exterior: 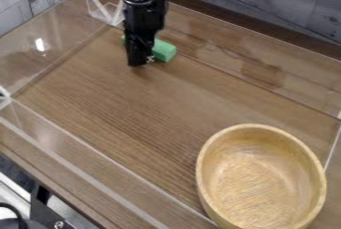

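Observation:
The black robot arm reaches down from the top of the view, its gripper (140, 54) low at the upper middle of the wooden table. A small green block (163, 50) sits at the gripper's right side, touching it or very close; its left part is hidden behind the gripper. I cannot tell whether the fingers are open or shut.
A large pale yellow round bowl (260, 178) stands at the lower right. The table's middle and left (107, 123) are otherwise bare. A wall borders the back right, and dark cables lie beyond the lower left edge.

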